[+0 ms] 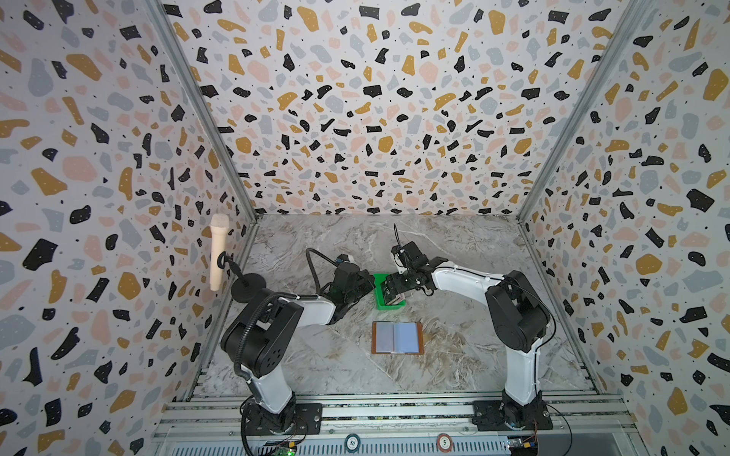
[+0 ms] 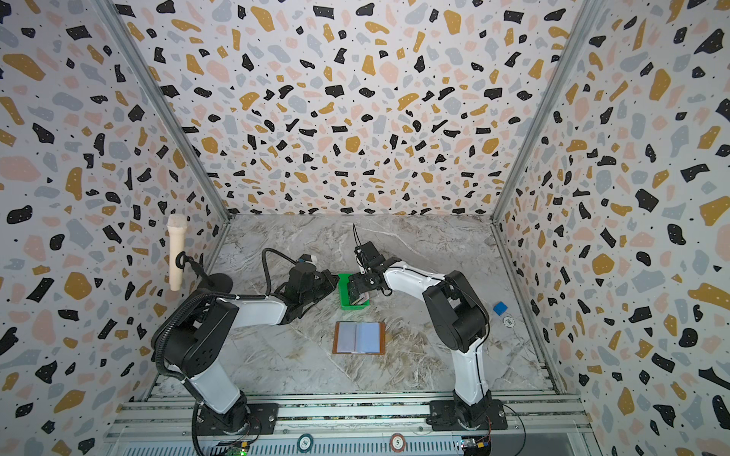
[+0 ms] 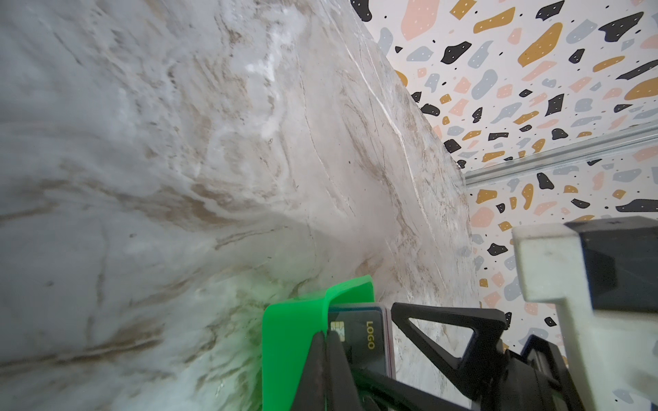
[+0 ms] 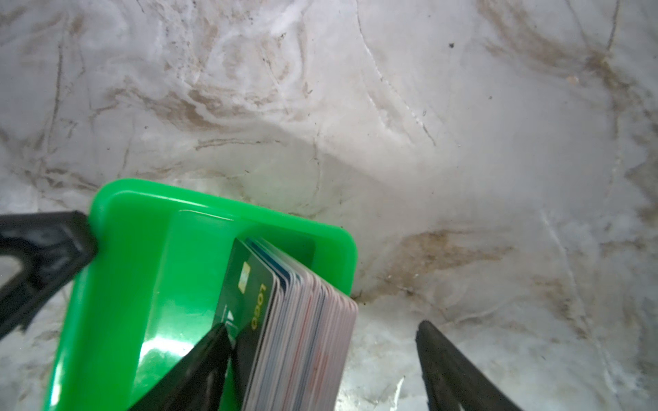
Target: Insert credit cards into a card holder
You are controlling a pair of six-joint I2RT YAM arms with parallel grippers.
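A green tray (image 4: 157,260) stands mid-table, holding a stack of cards (image 4: 308,342) against one side; the front card is black with a LOGO print. My right gripper is open over the stack, one finger at the black card, the other outside the tray. My left gripper is shut at the left of the tray, nothing visible between its fingers. The card holder (image 1: 397,337), an open booklet with clear sleeves and brown edges, lies in front of the tray in both top views.
A black stand with a pale upright (image 1: 218,250) is at the left. A small blue object (image 2: 499,307) and a silver one (image 2: 508,322) lie at the far right. The marble table behind the tray is clear.
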